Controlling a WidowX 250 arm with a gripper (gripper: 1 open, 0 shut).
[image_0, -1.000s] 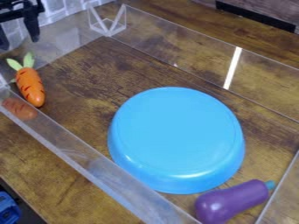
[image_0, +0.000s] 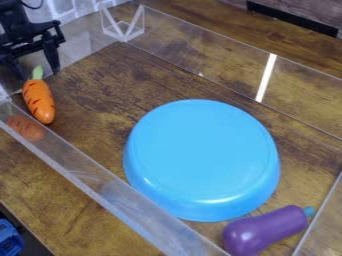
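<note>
My black gripper (image_0: 30, 55) is at the upper left, low over the leafy top of an orange toy carrot (image_0: 40, 101), which lies along the left wall inside a clear-walled bin. The gripper's fingertips are dark and partly overlap the carrot's top, so whether they are open or shut is unclear. A large upside-down blue plate or bowl (image_0: 201, 158) fills the middle right of the bin. A purple toy eggplant (image_0: 261, 230) lies at the lower right.
Clear bin walls (image_0: 104, 190) surround the wooden floor. The upper middle of the floor is free. A blue object (image_0: 7, 240) sits outside at the lower left.
My gripper has moved down onto the carrot's leafy end, now hiding part of it. The carrot has shifted slightly to the right; the plate and eggplant look unmoved.
</note>
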